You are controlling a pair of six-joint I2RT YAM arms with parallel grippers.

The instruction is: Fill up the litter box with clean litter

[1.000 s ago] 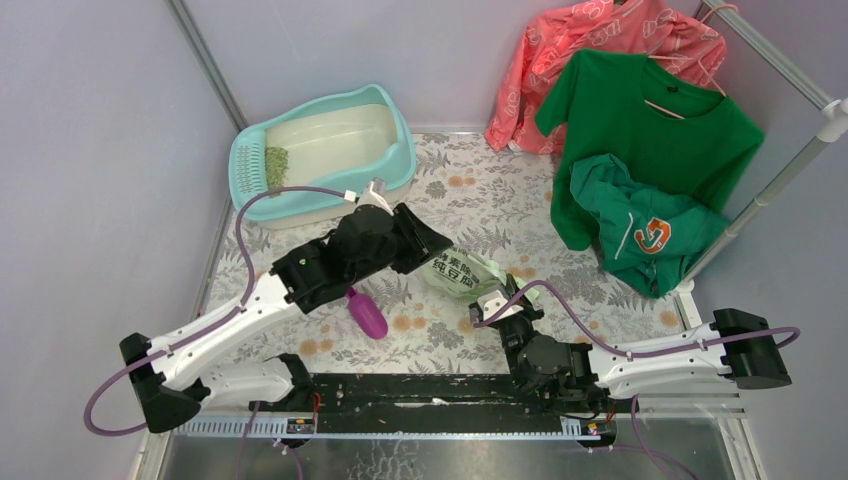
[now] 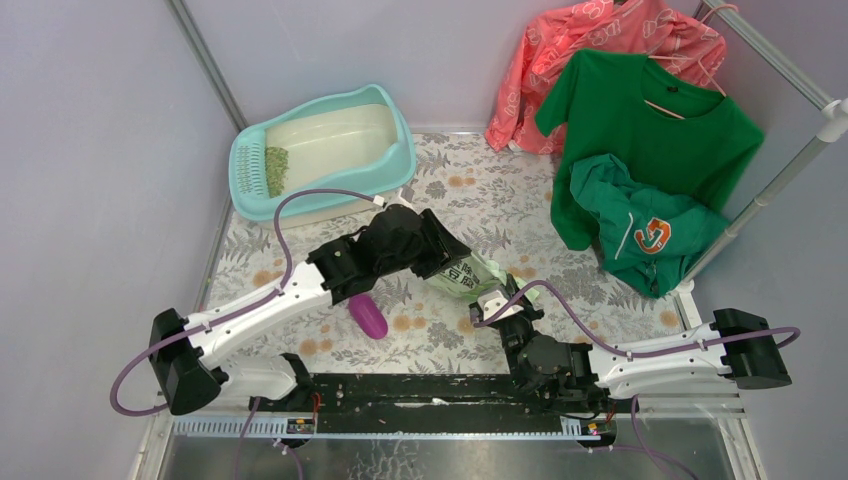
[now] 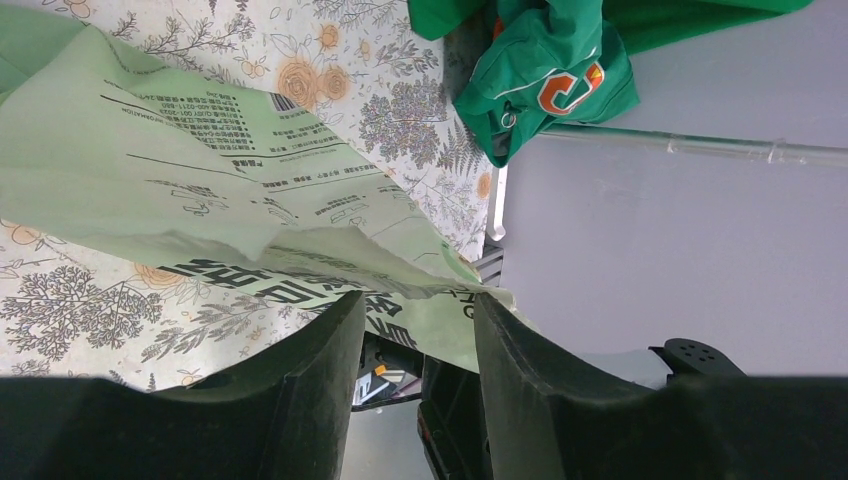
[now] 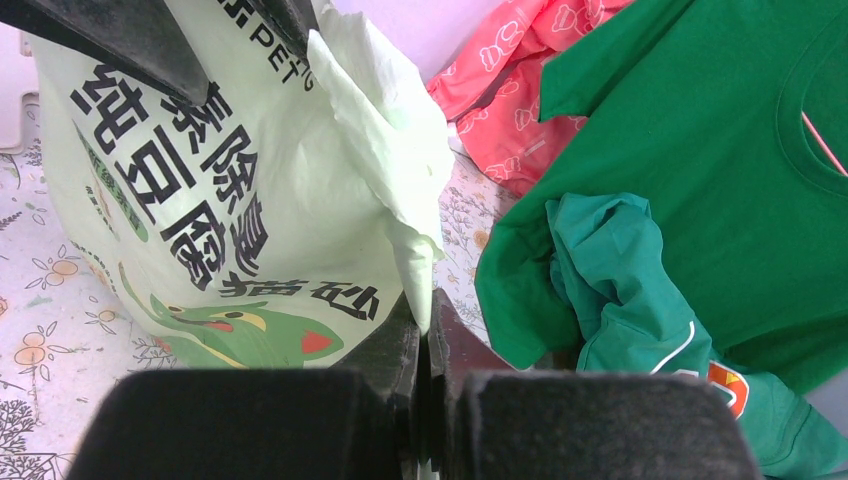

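A pale green litter bag (image 2: 460,280) with black Chinese lettering stands at the table's front middle, its crumpled top edge pinched by my right gripper, which is shut on it. My left gripper is over the bag's upper part, its fingers apart at the printed edge; whether they touch it I cannot tell. The turquoise litter box (image 2: 325,145) sits at the back left, with a small heap of greenish litter (image 2: 276,170) at its left end.
A purple scoop-like object (image 2: 368,316) lies left of the bag. Green garments (image 2: 650,140) and a pink patterned cloth (image 2: 560,50) hang on a rack at the right. The table's middle behind the bag is clear.
My left gripper has moved right and slightly down in the top view, onto the bag's top. The right arm stays still.
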